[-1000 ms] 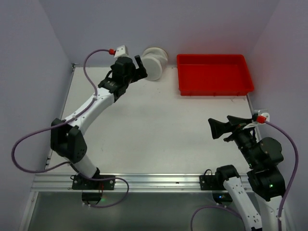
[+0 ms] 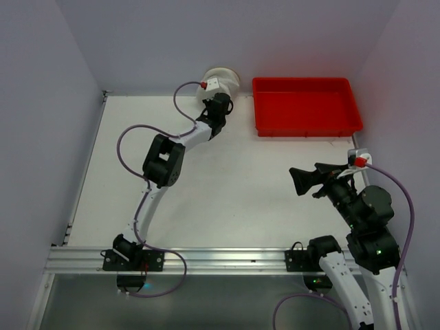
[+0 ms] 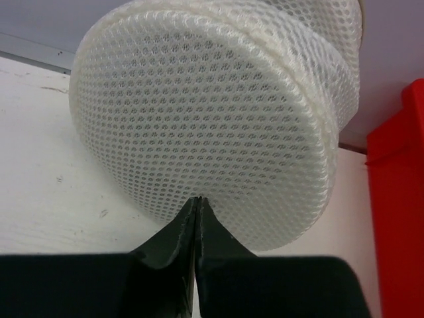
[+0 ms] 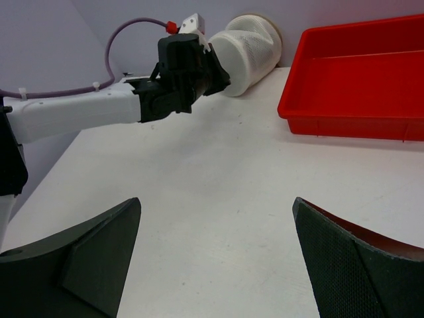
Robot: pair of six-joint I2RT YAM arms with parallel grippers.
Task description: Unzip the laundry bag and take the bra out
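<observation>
The white mesh laundry bag [image 3: 205, 112] stands at the back edge of the table, against the rear wall. Its rounded front face fills much of the left wrist view. Just in front of that face, my left gripper is shut, its tips together and no fabric between them. From above, the left arm partly covers the bag [image 2: 223, 79]. My right gripper is open over bare table, well away from the bag, its fingers [image 4: 99, 255] wide apart. Neither the zipper nor the bra shows in any view.
Right of the bag, an empty red bin [image 2: 306, 106] stands at the back of the table. The white table [image 2: 234, 185] is clear across its middle and front. Grey walls [image 2: 206, 34] bound the back and both sides.
The left gripper has moved right and back to the bag, and its fingers have gone from open to shut. The right arm has shifted slightly. The bag stays in place.
</observation>
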